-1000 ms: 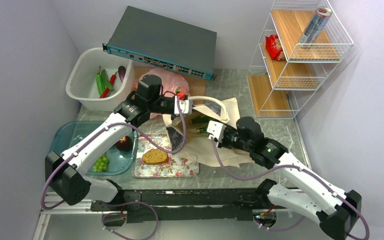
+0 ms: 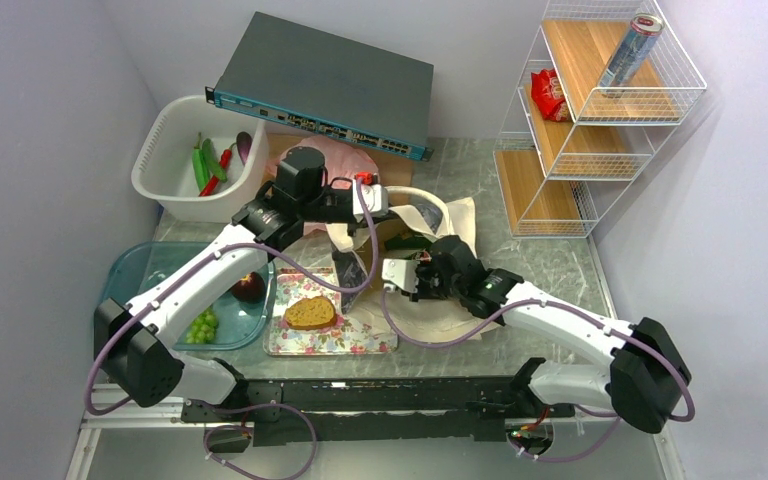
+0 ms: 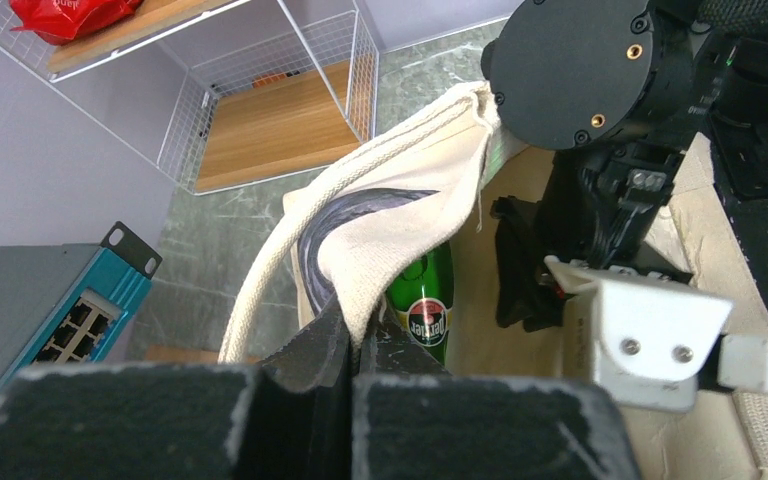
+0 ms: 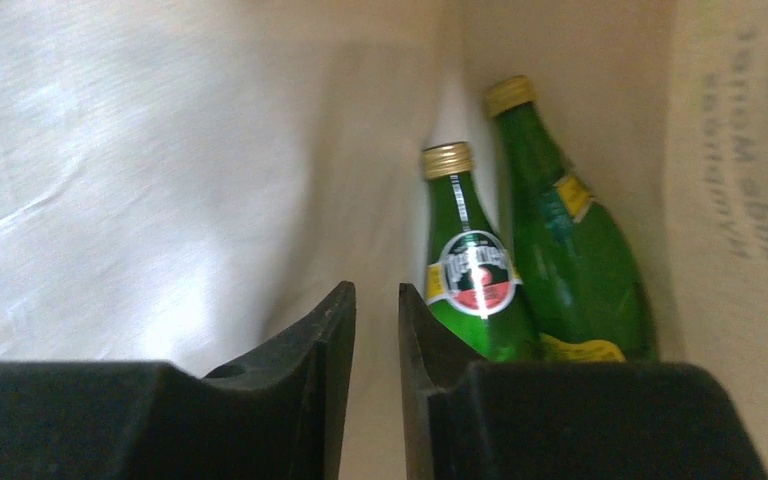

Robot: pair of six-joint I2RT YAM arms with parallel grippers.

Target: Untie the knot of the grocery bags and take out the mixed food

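A cream canvas grocery bag (image 2: 430, 320) lies open in the middle of the counter. My left gripper is shut on its upper edge by the rope handle (image 3: 260, 280), with a green bottle (image 3: 420, 305) showing behind. My right gripper reaches into the bag, its fingers slightly apart with nothing visible between them. In the right wrist view two green glass bottles with gold caps, one labelled bottle (image 4: 477, 275) and another bottle (image 4: 570, 240), lie just beyond the fingertips, against the bag's wall.
A white basket of vegetables (image 2: 168, 175), a teal tray (image 2: 135, 275) with grapes, and a floral tray (image 2: 290, 340) with bread surround the bag. A network switch (image 2: 325, 75) is at the back, a wire shelf (image 2: 545, 195) on the right. Bare counter shows right of the bag.
My right arm has moved left and slightly up, deeper into the bag, covering more of the bottles in the top view. The left arm has barely moved.
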